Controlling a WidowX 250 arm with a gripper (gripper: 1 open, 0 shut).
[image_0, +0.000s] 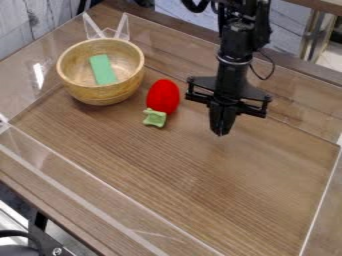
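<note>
A black arm reaches down from the top centre to its gripper (225, 110), which hangs above the wooden table just right of a red object (163, 96). Its wide black body hides part of the fingers, so how far they stand apart is unclear. A small light-green piece (155, 118) lies just below the red object. At the upper left, a yellow bowl (126, 87) holds a green block (102, 69).
The wooden table (201, 190) is clear across its front and right. A pale edge runs along the top right, and a dark cable shows at the bottom left corner.
</note>
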